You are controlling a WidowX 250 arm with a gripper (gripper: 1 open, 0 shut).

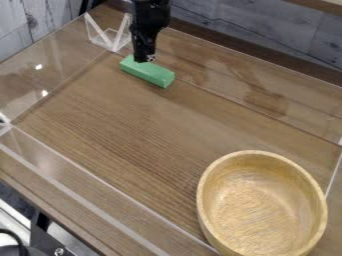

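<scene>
The black gripper (144, 48) hangs at the top of the camera view, just above and behind a green rectangular block (147, 72) that lies on the wooden floor of the workspace. Its fingers are small and dark here, so whether they are open or shut is unclear.
A large tan round bowl (261, 203) sits at the lower right. Clear plastic guards stand at the left and back-left edges, and a dark wall runs along the back. The middle of the wooden surface (134, 140) is clear.
</scene>
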